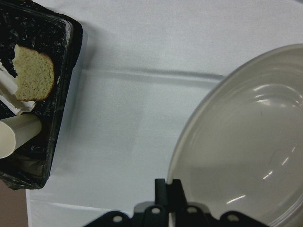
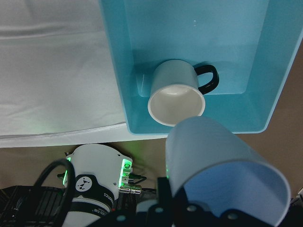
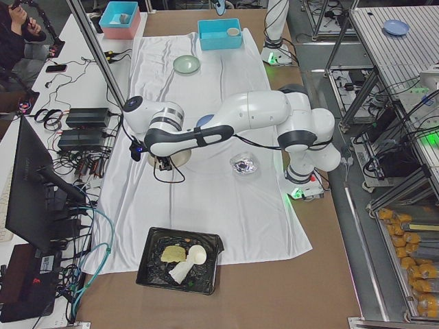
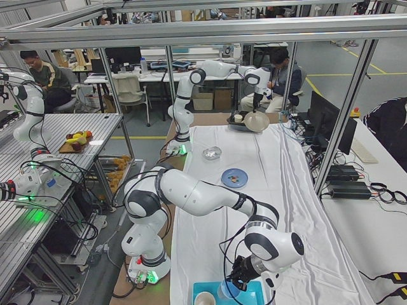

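Observation:
My left gripper is shut on the rim of a pale round dish (image 1: 241, 137), raised over the white cloth (image 1: 118, 123). Beside it in the left wrist view is a black tray (image 1: 57, 109) with a slice of bread (image 1: 34, 73), paper (image 1: 7, 90) and a white cup (image 1: 21, 130). My right gripper is shut on a light blue cup (image 2: 213, 156), held over a blue bin (image 2: 251, 94) that holds a mug (image 2: 165, 78) with a black handle.
A blue plate (image 4: 234, 178) and a crumpled foil item (image 3: 243, 162) lie on the cloth, with a green plate (image 3: 186, 64) further off. A monitor (image 3: 34, 192) and cables line the side.

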